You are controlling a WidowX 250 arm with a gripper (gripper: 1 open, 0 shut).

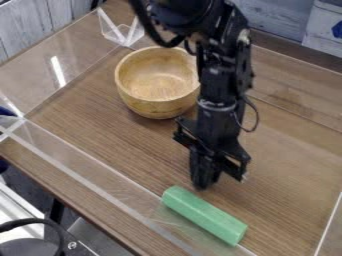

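Note:
My black arm reaches down from the top centre to the middle of the table, its gripper (206, 172) low over the wood, shut, with nothing visible between its fingers. In front of it, at the bottom, a green elongated block (203, 216) lies at a slant. Behind the gripper to the left sits a round tan wooden bowl (142, 82), partly beside the arm.
The wooden table (94, 140) is clear right of the arm. A small clear angular object (120, 30) stands at the back left. Dark cables (30, 230) lie at the bottom-left corner.

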